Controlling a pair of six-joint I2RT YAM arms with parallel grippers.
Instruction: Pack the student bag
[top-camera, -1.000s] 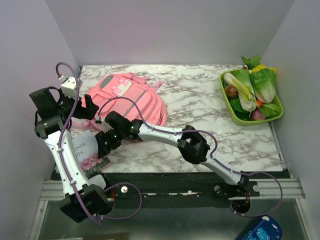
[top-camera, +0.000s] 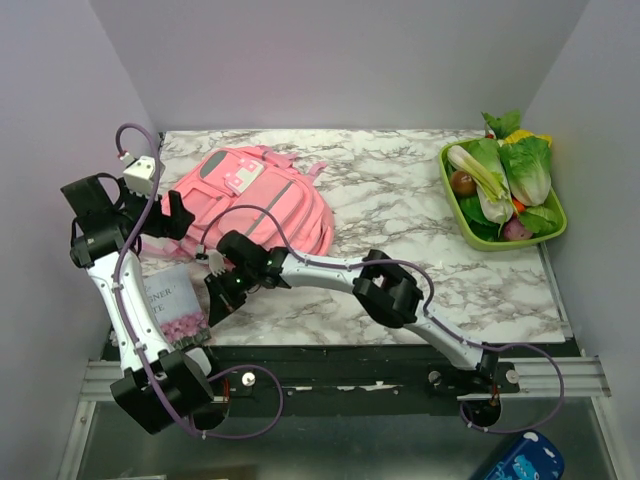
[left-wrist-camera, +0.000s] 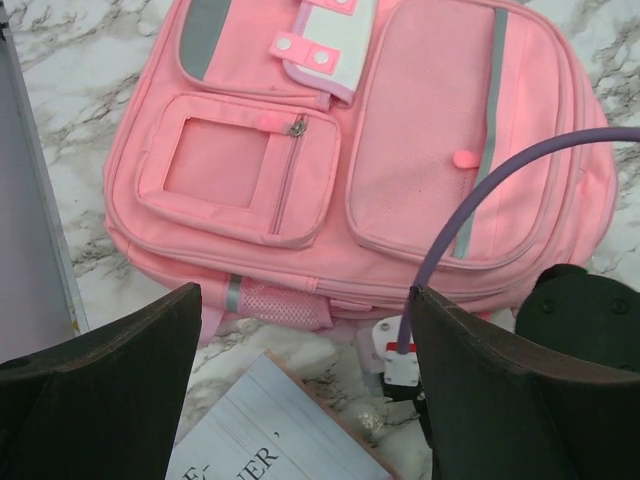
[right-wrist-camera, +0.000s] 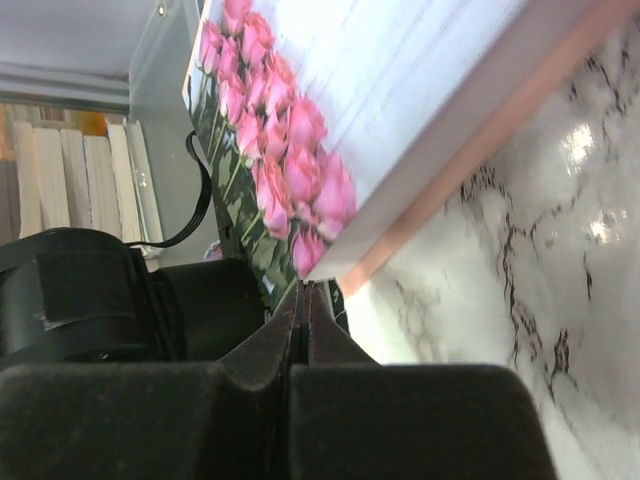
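Note:
The pink backpack (top-camera: 262, 200) lies flat at the back left of the marble table, its front pockets (left-wrist-camera: 240, 165) facing up. A book with pink roses on its cover (top-camera: 176, 303) lies at the near left corner. My left gripper stands open above the near side of the bag, with nothing between its fingers. Low beside the book's right edge, my right gripper is shut, and nothing shows between its fingers. Its tips are close to the rose-printed corner (right-wrist-camera: 300, 185); whether they touch it, I cannot tell.
A green basket of vegetables (top-camera: 500, 240) stands at the far right. A blue case (top-camera: 522, 460) sits below the table's front edge at the right. Several upright books (right-wrist-camera: 75, 175) show lower down. The table's middle and front right are clear.
My right gripper has shifted slightly toward the front edge, and its fingers look narrower together. The left arm has barely moved. The backpack stays in place.

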